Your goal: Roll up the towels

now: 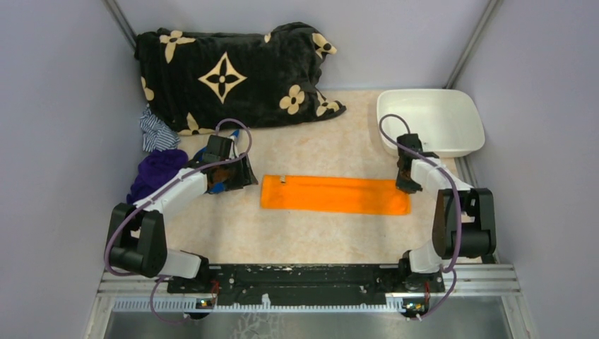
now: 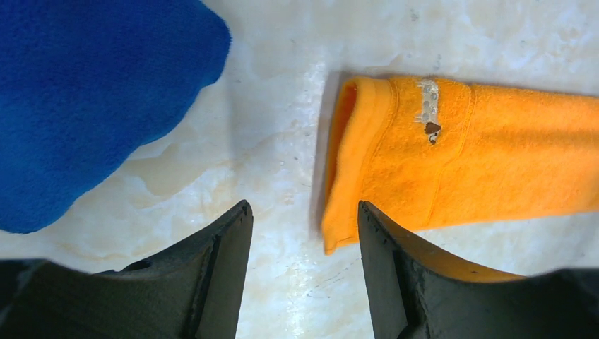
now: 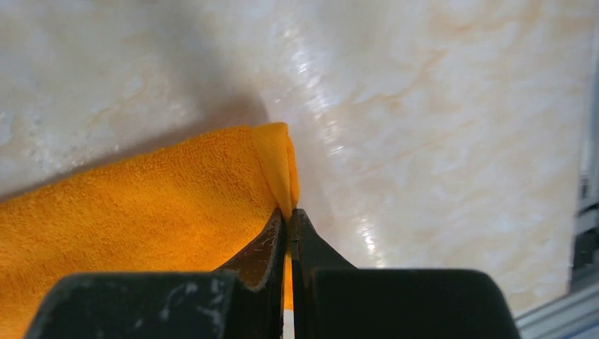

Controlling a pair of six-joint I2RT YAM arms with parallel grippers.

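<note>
An orange towel [image 1: 332, 195] lies as a long folded strip across the middle of the table, its folded left end [image 2: 395, 162] showing in the left wrist view with a small label near the top. My right gripper is shut on the towel's upper right end, pinching its folded edge. Over the blue cloth, just left of the towel's left end, my left gripper stands open with nothing between its fingers.
A dark patterned cushion [image 1: 254, 78] lies along the back. Purple [image 1: 152, 173] and striped [image 1: 157, 131] cloths lie at the left, beside a blue cloth [image 2: 106, 85]. A white basin [image 1: 431, 120] sits back right. The front middle is clear.
</note>
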